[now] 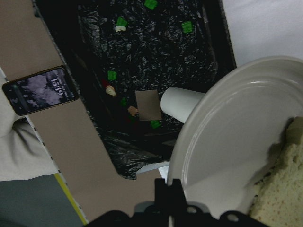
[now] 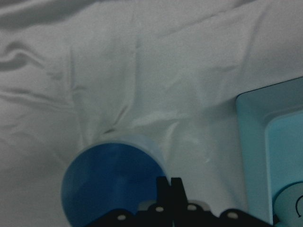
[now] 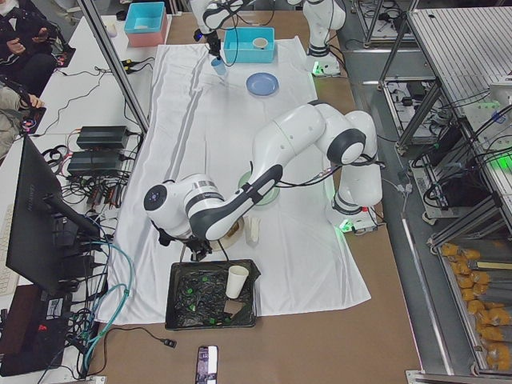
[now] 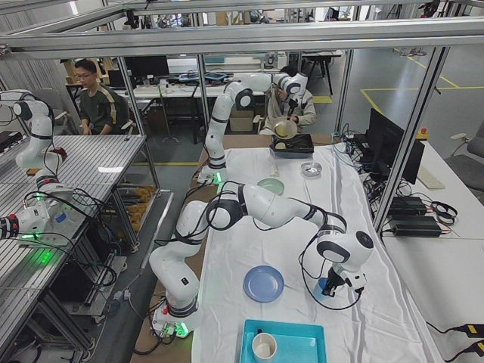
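Note:
My left gripper is shut on the rim of a pale plate (image 1: 222, 137) with a piece of bread (image 1: 279, 184) on it, held above a black bin (image 1: 113, 132) lined with dark plastic. The bin holds a white cup (image 1: 180, 101), cardboard (image 1: 148, 104) and small scraps. At the other end of the table, my right gripper is shut on the rim of a blue cup (image 2: 109, 179), beside a turquoise tray (image 2: 251, 151) that contains a pale cup (image 4: 264, 345).
A blue plate (image 4: 263, 283), a green plate (image 4: 271, 185) and a foil dish (image 4: 311, 169) lie on the white cloth. A phone (image 1: 40, 90) lies outside the bin. A monitor (image 3: 36, 216) and cables border the table's side.

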